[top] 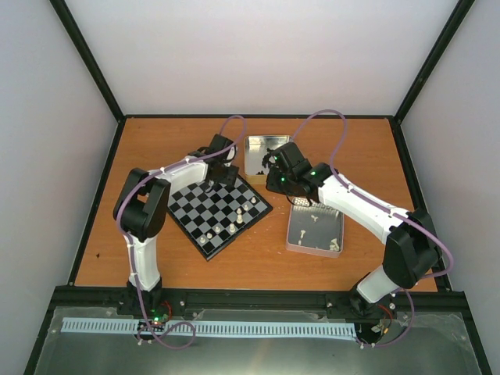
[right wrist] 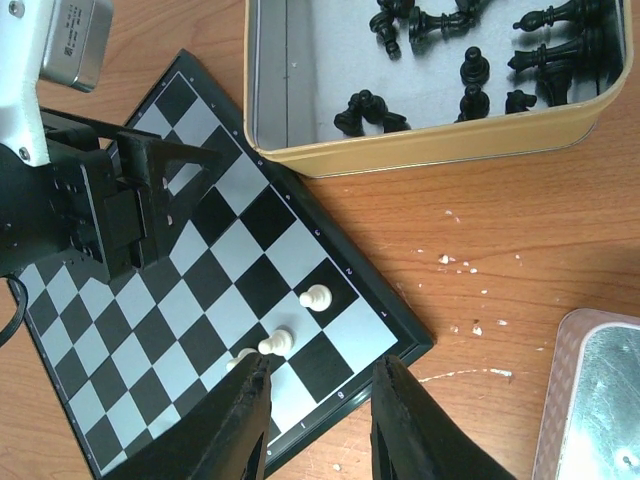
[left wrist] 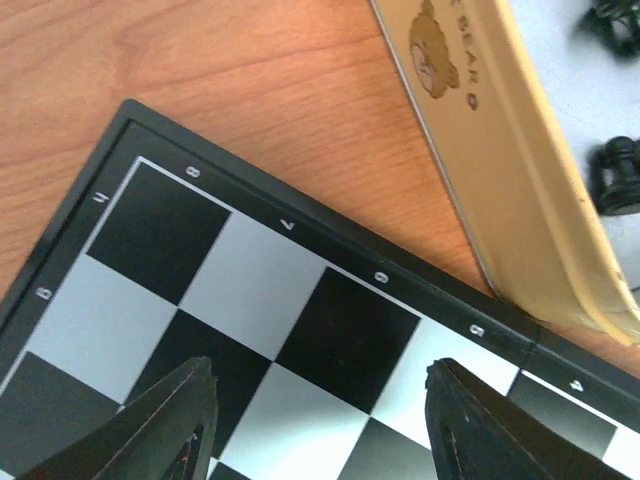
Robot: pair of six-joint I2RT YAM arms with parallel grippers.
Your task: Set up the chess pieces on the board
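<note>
The chessboard [top: 199,215] has several white pieces on its near-right part, among them a white pawn [right wrist: 315,297]. A gold-walled box [left wrist: 480,130] at the board's back-right edge holds black pieces [right wrist: 474,67]. My left gripper is over the empty back squares, beside that box, its fingers apart with nothing between them. My right gripper hangs right of the board, above the space between the two containers, fingers apart and empty.
A pink-rimmed container [top: 315,251] with a few white pieces stands at the right of the board. Bare wood shows around the board and at the table's front.
</note>
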